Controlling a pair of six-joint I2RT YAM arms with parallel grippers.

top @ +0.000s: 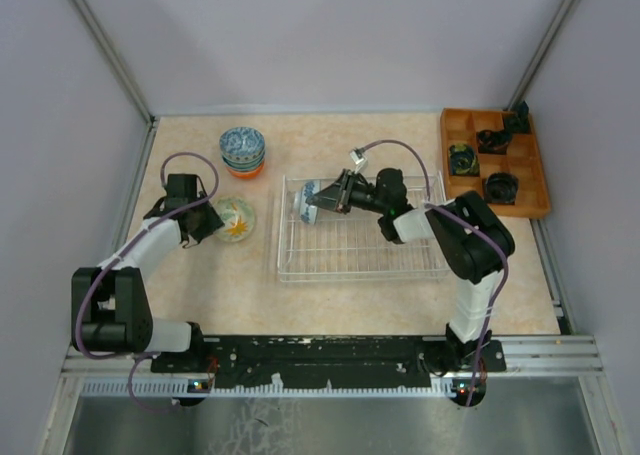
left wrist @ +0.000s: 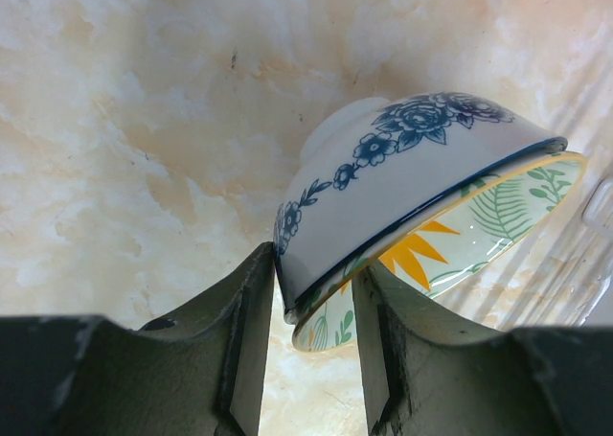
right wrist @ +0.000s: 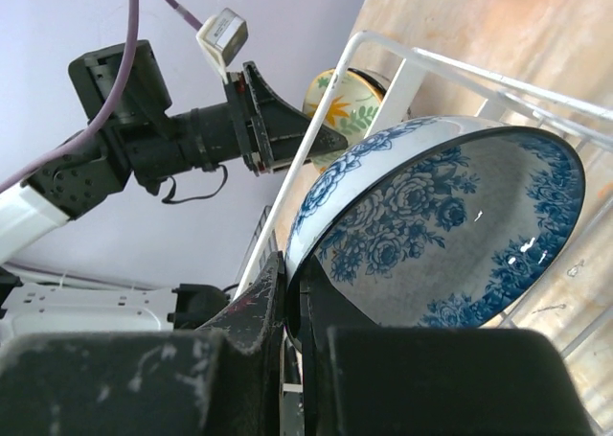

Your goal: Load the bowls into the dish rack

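A white bowl with blue flowers [right wrist: 431,225] stands tilted on its side at the left end of the white wire dish rack [top: 365,278]. My right gripper is shut on its rim; whether the bowl rests on the wires is hard to tell. On the table left of the rack is a bowl with a yellow flower inside [top: 236,221]. In the left wrist view it appears nested in a white bowl with dark blue flowers [left wrist: 383,168]. My left gripper is open, its fingers on either side of the rims.
A stack of several bowls [top: 243,153], blue-patterned on top and orange at the bottom, stands at the back left. A wooden compartment tray [top: 541,175] with dark cups is at the back right. Most of the rack is empty.
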